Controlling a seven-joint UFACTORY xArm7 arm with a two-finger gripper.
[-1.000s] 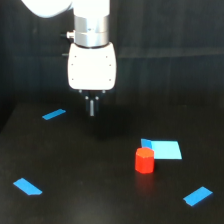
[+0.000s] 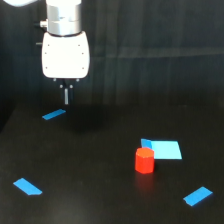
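A red block (image 2: 144, 160), upright with an angular outline, stands on the dark table right of the middle. Up at the left, well away from it, hangs my white gripper (image 2: 67, 97), pointing down. Only a narrow grey strip of its fingers shows, too small to tell how the fingers stand. No object can be made out at the fingertips.
Directly behind the red block lies a light-blue square (image 2: 166, 150) with a darker blue corner. Blue tape strips mark the table at the back left (image 2: 54, 114), front left (image 2: 27, 187) and front right (image 2: 198, 196). The table's middle is clear.
My gripper has shifted left and looks slightly smaller, with its fingers showing as a narrower strip. The red block and blue pieces have stayed in place.
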